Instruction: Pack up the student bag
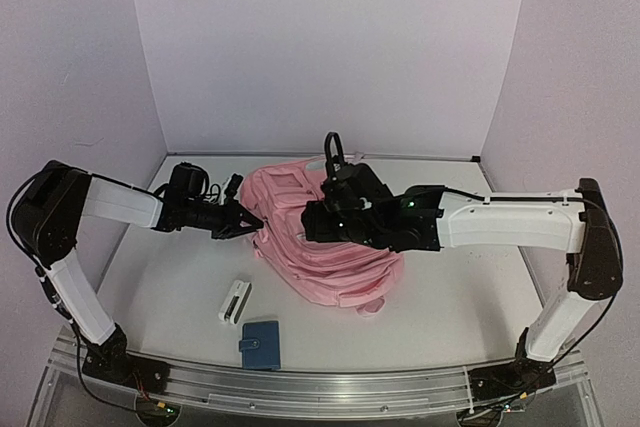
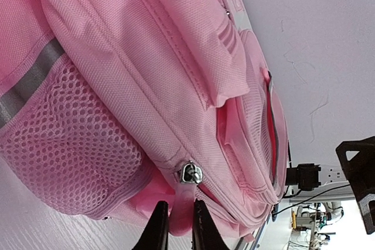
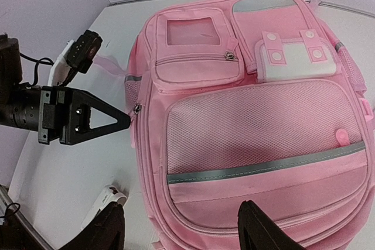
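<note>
The pink student bag (image 1: 315,272) lies on the table, its front with mesh pocket facing up in the right wrist view. Along its left edge, a metal zipper slider (image 2: 191,173) carries a pink pull tab (image 2: 181,209). My left gripper is shut on that tab, a dark finger against either side. Over the bag hangs my right gripper, open and empty, its fingers wide apart. A blue notebook (image 1: 260,345) and a white stapler-like object (image 1: 235,301) lie in front of the bag.
Bare table (image 1: 460,297) shows to the right of the bag and at the front left. White walls (image 1: 330,47) close off the back and both sides. A metal rail (image 1: 310,387) runs along the front edge.
</note>
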